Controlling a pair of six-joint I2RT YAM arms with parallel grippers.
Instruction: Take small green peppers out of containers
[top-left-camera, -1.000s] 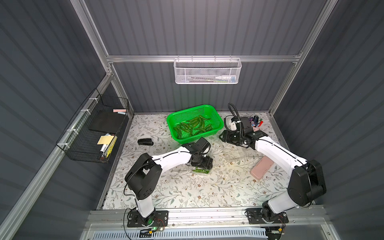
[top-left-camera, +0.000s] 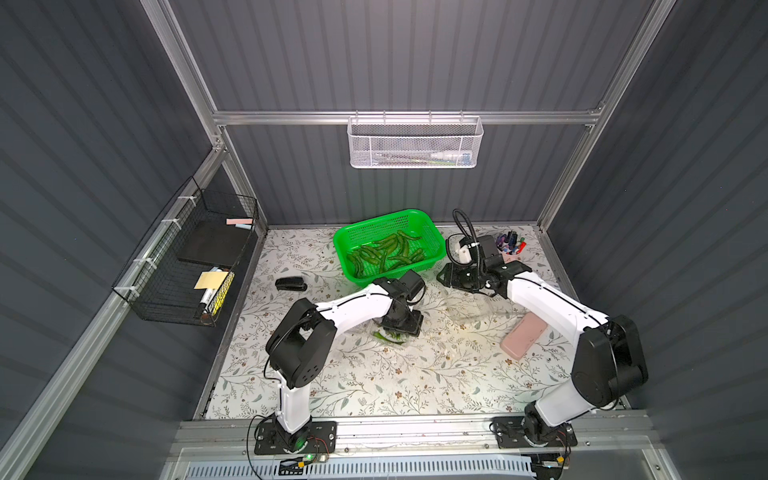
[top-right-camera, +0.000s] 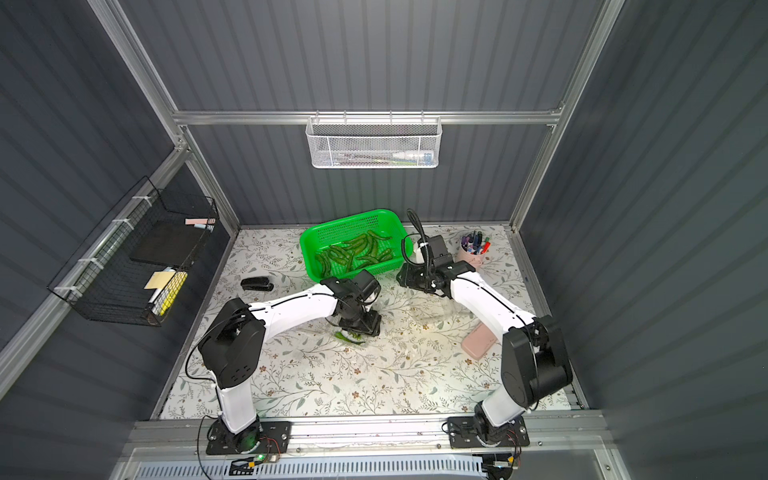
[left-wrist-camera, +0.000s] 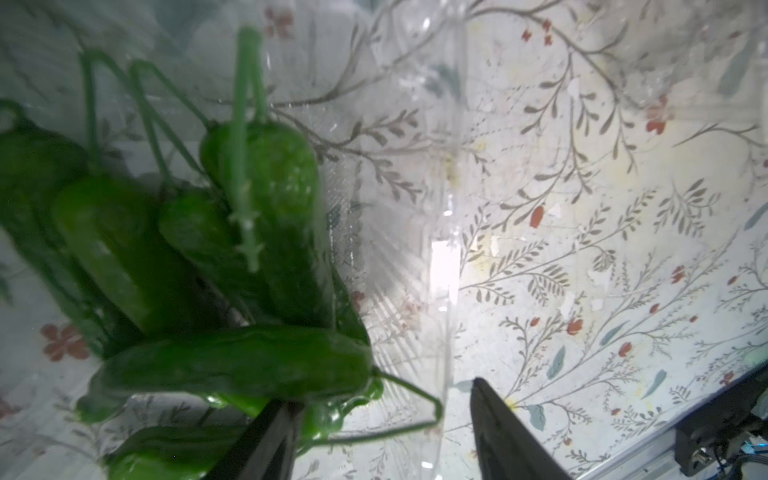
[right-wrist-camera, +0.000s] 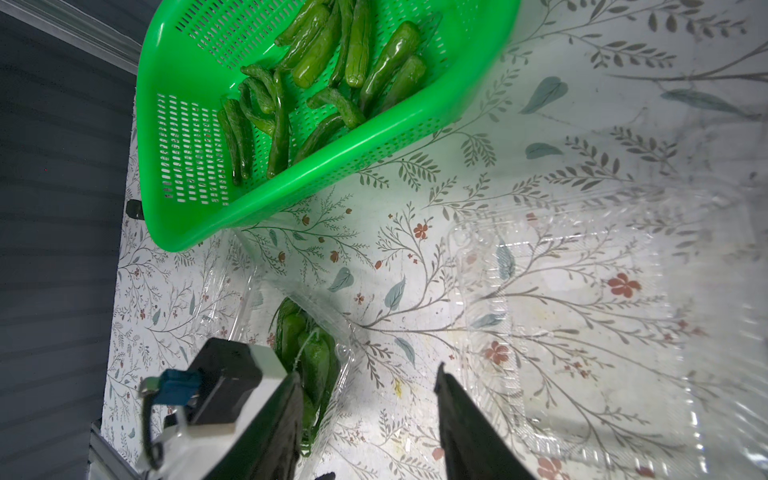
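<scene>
A clear plastic container (left-wrist-camera: 444, 272) holds several small green peppers (left-wrist-camera: 264, 200). My left gripper is open directly above them, its fingers low in the left wrist view, a pepper lying crosswise just beyond the left finger; I see nothing clearly held. A green basket (right-wrist-camera: 328, 180) at the back holds many peppers. My right gripper hangs open, nothing between its fingers, beside an empty clear container (right-wrist-camera: 560, 320).
A pink flat object (top-left-camera: 524, 334) lies at the front right, a pen cup (top-right-camera: 472, 252) at the back right, a black object (top-left-camera: 290, 283) on the left. The front of the table is otherwise clear.
My left gripper has shifted and risen slightly over the pepper container. My right arm has moved very little.
</scene>
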